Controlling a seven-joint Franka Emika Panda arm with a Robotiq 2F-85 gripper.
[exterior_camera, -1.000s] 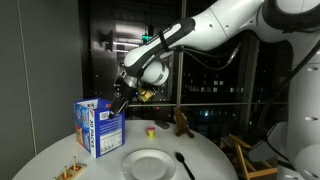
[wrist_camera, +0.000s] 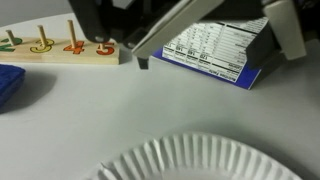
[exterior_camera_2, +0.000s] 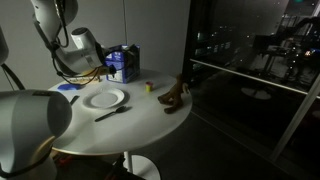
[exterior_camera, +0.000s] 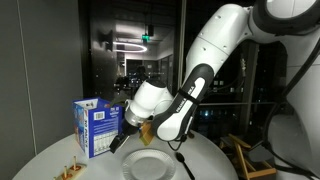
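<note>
My gripper hangs open above the table, with nothing seen between its fingers. A white plate (exterior_camera: 148, 164) with a ridged rim lies flat on the table; in the wrist view part of that plate (wrist_camera: 200, 155) fills the lower right. Behind the gripper stands a blue box (exterior_camera: 97, 130), its white printed panel (wrist_camera: 208, 45) partly hidden by the fingers in the wrist view. A dark spoon (exterior_camera: 184, 164) rests to the right of the plate.
A wooden number board with pegs (wrist_camera: 62, 42) lies at the left, near a blue item (wrist_camera: 10, 82). Toward the table's far side are a small yellow object (exterior_camera_2: 149, 87) and a brown plush toy (exterior_camera_2: 178, 93). Bare table surrounds the plate.
The arm has come down from beside the top of the box to low over the table near the plate. Box, plate and spoon appear unmoved.
</note>
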